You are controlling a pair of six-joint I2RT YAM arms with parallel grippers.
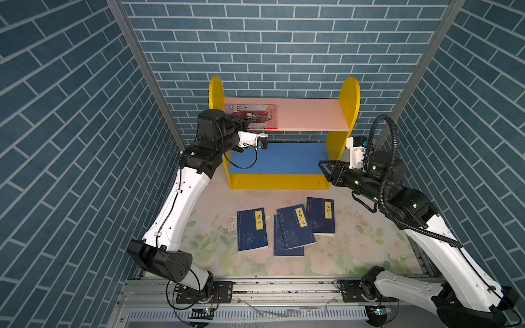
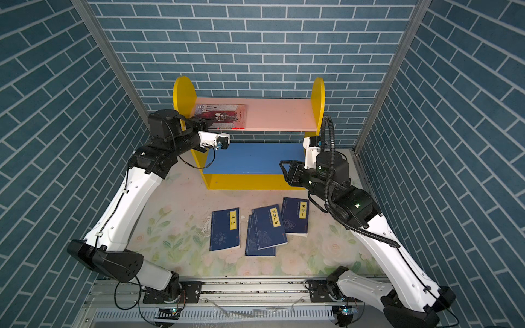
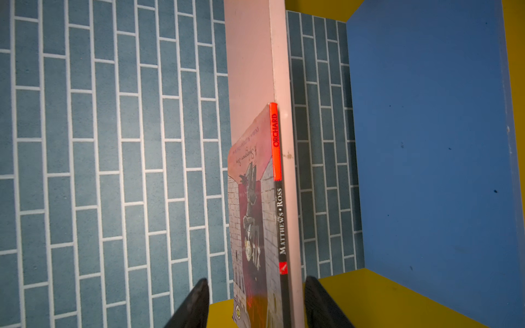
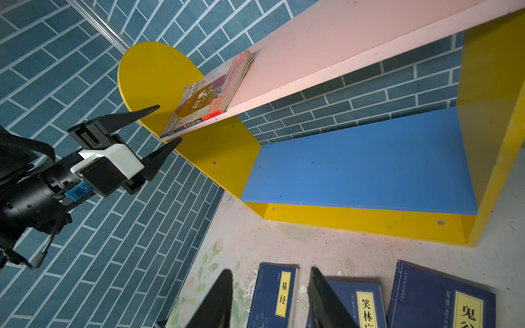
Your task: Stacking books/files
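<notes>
A pinkish-red picture book [image 1: 257, 116] lies flat at the left end of the pink upper shelf [image 1: 309, 112], its spine [image 3: 279, 213] along the front edge. My left gripper is open at the book's left front corner. In the left wrist view its two fingers stand apart, one on each side of the book and shelf edge; whether they touch is not clear. My right gripper is open with nothing between its fingers, before the right side of the shelf unit. Blue books lie on the table: one alone [image 1: 252, 229], others [image 1: 295, 227] overlapping.
The blue lower shelf [image 1: 284, 155] is empty, framed by yellow side panels [image 1: 350, 104]. The upper shelf is bare right of the picture book. Floral tabletop [image 1: 361, 240] lies clear right of the blue books.
</notes>
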